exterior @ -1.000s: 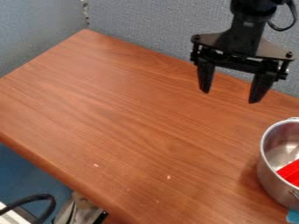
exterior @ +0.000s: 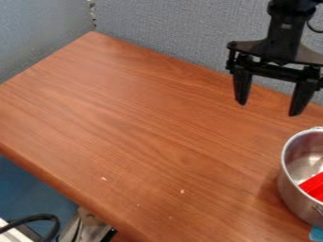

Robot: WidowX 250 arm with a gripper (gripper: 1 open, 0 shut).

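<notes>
My black gripper [exterior: 270,100] hangs at the upper right above the wooden table [exterior: 139,132], its two fingers spread open with nothing between them. Below it, at the right edge of the view, a steel pot [exterior: 293,194] stands on the table, cut off by the frame, with a red object [exterior: 314,186] inside it.
A small blue object [exterior: 315,235] shows beside the pot at the bottom right corner. The left and middle of the table are bare. Grey padded walls [exterior: 164,28] stand behind it. Cables [exterior: 38,219] lie off the table at the bottom left.
My gripper has moved to the right and slightly down over the last second, staying open. The pot and the rest look unchanged.
</notes>
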